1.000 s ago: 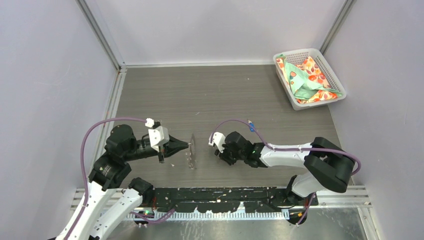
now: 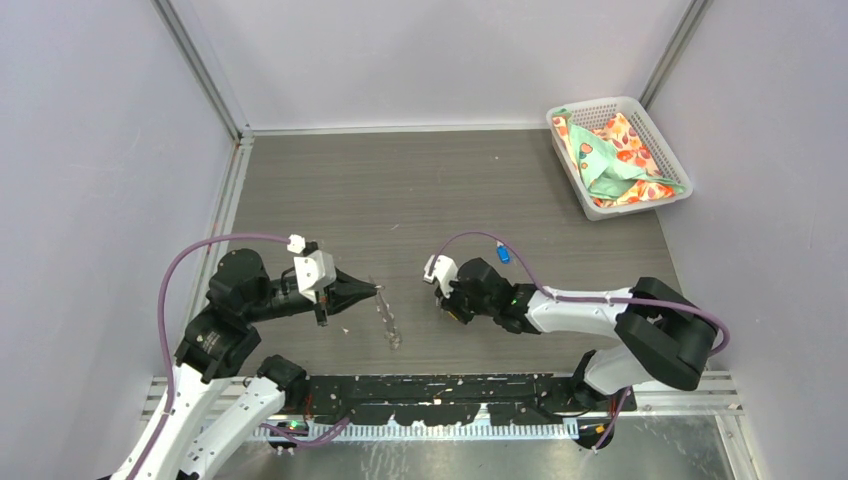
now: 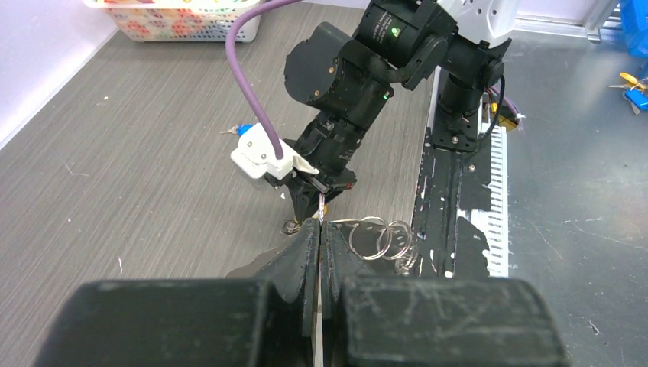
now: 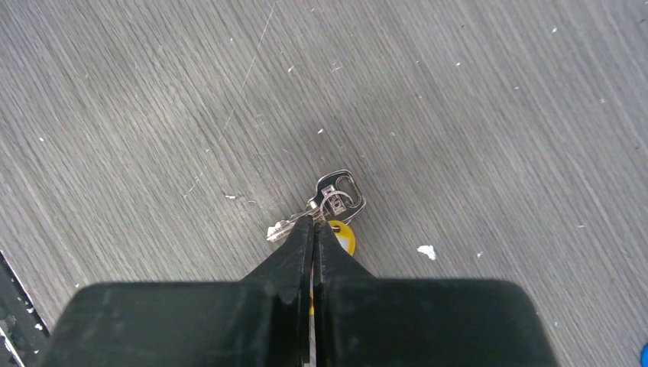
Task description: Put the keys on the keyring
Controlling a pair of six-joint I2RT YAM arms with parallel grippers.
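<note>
From the tips of my left gripper (image 2: 378,288), which is shut on it, hangs the metal keyring (image 2: 390,325); its loops also show just beyond the fingertips in the left wrist view. My right gripper is shut low over the table, with nothing visible between its fingers. Right at its tips lies a silver key (image 4: 336,199) with a small ring and a yellow tag (image 4: 345,237); the fingers hide part of the tag. Another key with a blue tag (image 2: 503,254) lies on the table behind the right gripper.
A white basket (image 2: 640,210) holding patterned cloth stands at the back right. In the left wrist view, more keys with blue and yellow tags (image 3: 636,98) appear at the far right edge. The table's back left is clear.
The keyring swings and twists under the left gripper, now hanging lower and slanted to the right. The right gripper has shifted slightly rightward, and a bit of yellow now shows beneath it.
</note>
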